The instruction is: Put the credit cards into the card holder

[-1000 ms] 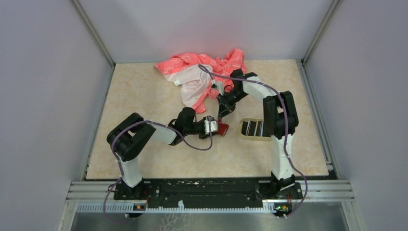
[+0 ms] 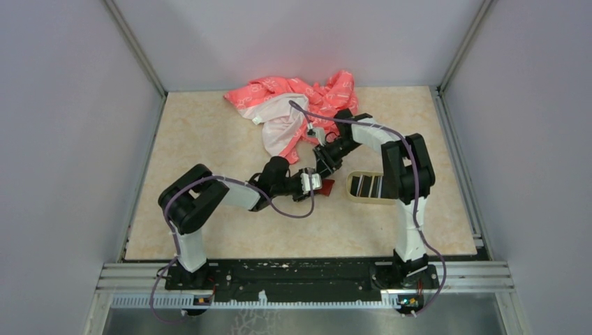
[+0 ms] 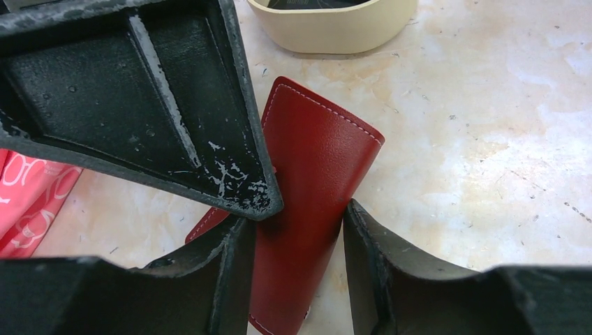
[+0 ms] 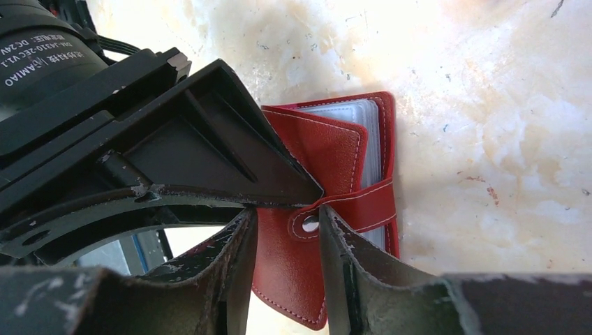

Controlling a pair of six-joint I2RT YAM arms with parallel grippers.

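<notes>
The red leather card holder (image 3: 317,143) lies between the fingers of my left gripper, which is shut on it. In the right wrist view the card holder (image 4: 279,258) shows white stitching, clear sleeves (image 4: 371,125) along its edge and a strap (image 4: 359,211) with a round snap (image 4: 311,223) lying across its front. Over that snap, my right gripper has its fingertips parted, the right one close beside the snap. Whether it touches the leather, I cannot tell. From above, the card holder (image 2: 326,187) is mostly covered by both grippers. No loose card can be made out.
A beige oval container (image 2: 370,201) with black and white strips inside stands right of the holder, under the right arm. Pink and white cloth (image 2: 300,105) is heaped at the back. The table front (image 2: 314,234) is clear.
My right gripper has come down and toward the front onto the card holder. The left gripper has shifted slightly right with the holder in it. Container and cloth stay put.
</notes>
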